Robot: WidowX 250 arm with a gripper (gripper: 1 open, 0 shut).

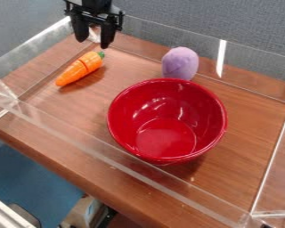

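At the top left of the camera view, my black gripper (93,36) hangs above and slightly behind an orange toy carrot (81,69), open, with nothing seen between its fingers. The carrot lies on the wooden surface with its green end toward the back. A red bowl (166,102) takes up the centre right, and a purple egg-shaped toy (180,63) rests behind it.
Clear plastic walls edge the wooden surface (74,116) on the sides. A grey padded wall (234,27) runs along the back. Bare wood shows left of the bowl and at its right.
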